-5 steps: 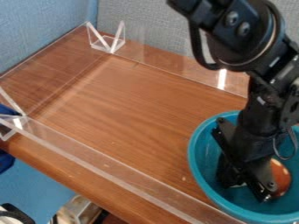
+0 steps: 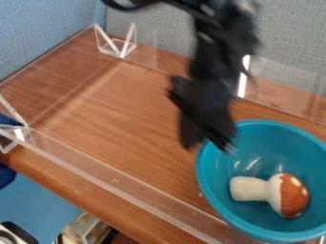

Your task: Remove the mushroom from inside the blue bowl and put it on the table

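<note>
The mushroom (image 2: 276,194), with a pale stem and an orange-brown cap, lies on its side inside the blue bowl (image 2: 226,156) at the lower right. Its stem points left and its cap rests toward the right. My gripper (image 2: 208,135), dark and blurred by motion, is above the bowl's far left rim, clear of the mushroom. The blur hides how its fingers stand, and no object shows at them.
The wooden table (image 2: 121,119) is bare to the left of the bowl. Low transparent walls (image 2: 95,172) edge it, with a white wire-like corner bracket (image 2: 116,41) at the back left. A grey partition (image 2: 152,24) stands behind.
My gripper was down in the bowl over the mushroom; it has risen and moved left and back. The mushroom stays in the bowl, now uncovered. The bowl sits slightly further left.
</note>
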